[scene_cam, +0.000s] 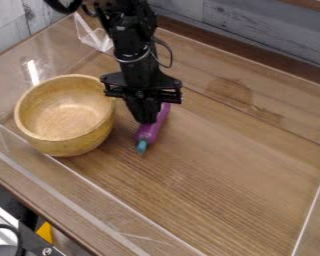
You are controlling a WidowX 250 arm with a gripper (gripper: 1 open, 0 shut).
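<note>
My black gripper (143,98) hangs from the top centre, its fingers low over a purple object (157,122) with a teal tip that lies on the wooden table (230,170). The object's upper end is partly hidden by the gripper. I cannot make out whether the fingers touch or hold it.
A large tan bowl (63,135) sits just left of the gripper. Walls line the back and upper left. The table to the right and front is clear, apart from cables and a small yellow item at the lower left corner.
</note>
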